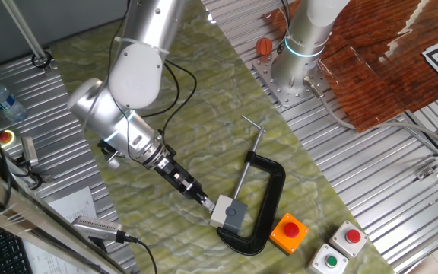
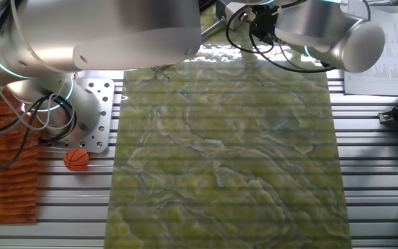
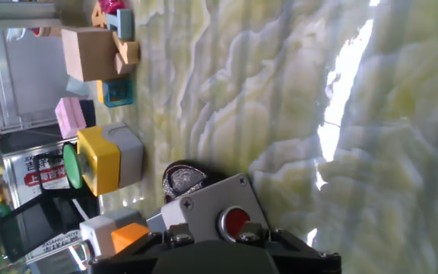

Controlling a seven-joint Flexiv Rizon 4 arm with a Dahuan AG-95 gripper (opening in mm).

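Note:
In exterior view 1, my gripper (image 1: 209, 204) reaches down-right, its tip against the pale side of a white-and-dark-grey box (image 1: 236, 215). That box sits within or over the opening of a black C-clamp (image 1: 271, 209), whose screw points up the table. In the wrist view, a grey box face with a red button (image 3: 236, 221) lies right at my gripper. The fingers appear spaced apart at the bottom edge, and whether they press on the box cannot be made out. A dark rounded object with a silvery face (image 3: 182, 180) shows just beyond it. Exterior view 2 does not show the fingertips.
An orange box with a red button (image 1: 289, 233) stands right of the clamp. Beyond it are a red-button box (image 1: 349, 237) and a green-button box (image 1: 330, 260). The base of my own arm (image 1: 289, 72) rises at the upper right. The green mat (image 2: 220, 159) is largely clear.

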